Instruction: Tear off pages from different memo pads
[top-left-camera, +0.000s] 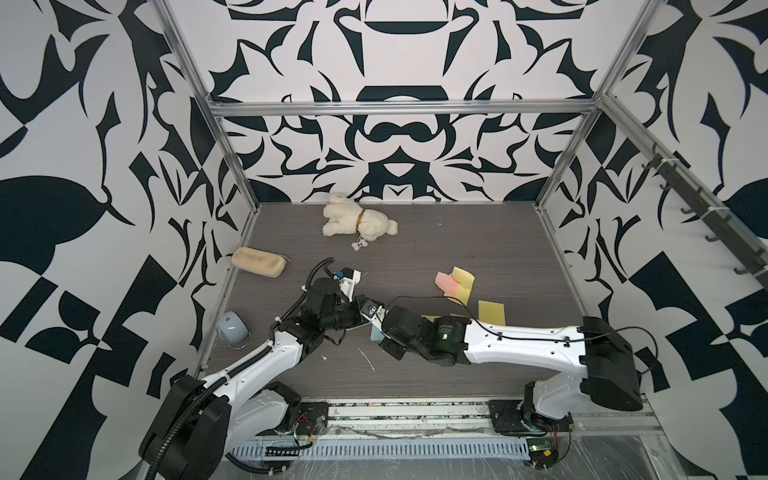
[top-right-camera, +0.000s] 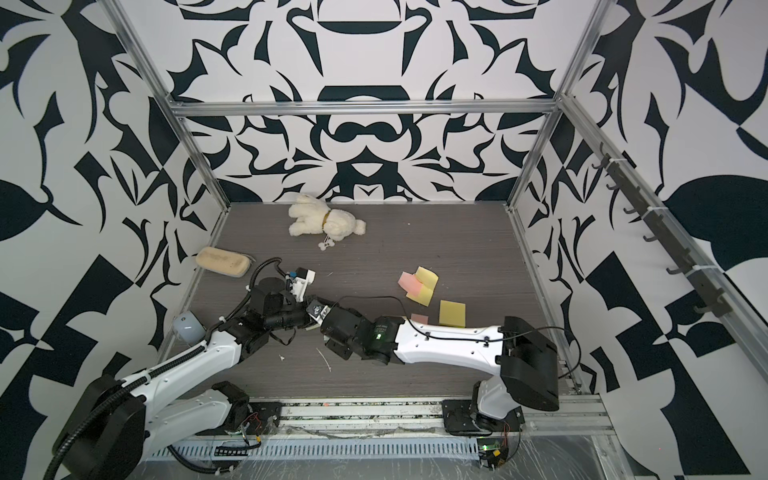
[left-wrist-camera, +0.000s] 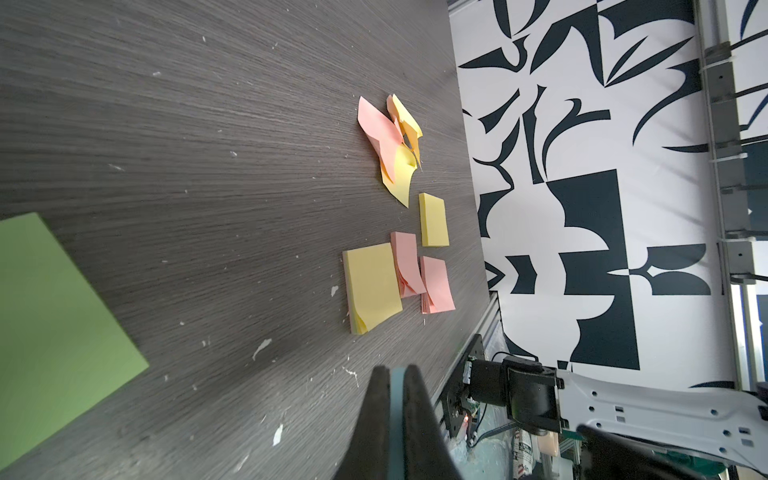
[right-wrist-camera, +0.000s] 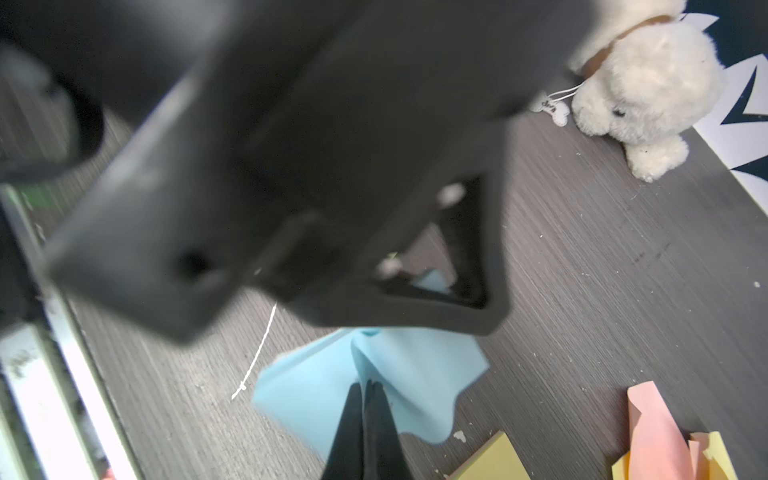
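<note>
A creased blue sheet (right-wrist-camera: 424, 372) lies across the middle of the right wrist view, partly hidden by the black left gripper above it. In the left wrist view, my left gripper is shut with a narrow blue strip of it showing between the fingers. My right gripper is shut in front of the blue sheet, with nothing visible between its fingertips. A green pad (left-wrist-camera: 60, 328) sits at the left of the left wrist view. Further off are a yellow pad (left-wrist-camera: 374, 280), two pink pads (left-wrist-camera: 406, 260) and another yellow pad (left-wrist-camera: 434, 220).
Loose pink (top-left-camera: 446, 283) and yellow (top-left-camera: 462, 280) pages lie together right of centre. A plush toy (top-left-camera: 360, 220) lies at the back, an eraser-like block (top-left-camera: 259, 261) and a mouse (top-left-camera: 232, 329) by the left wall. The back right of the table is clear.
</note>
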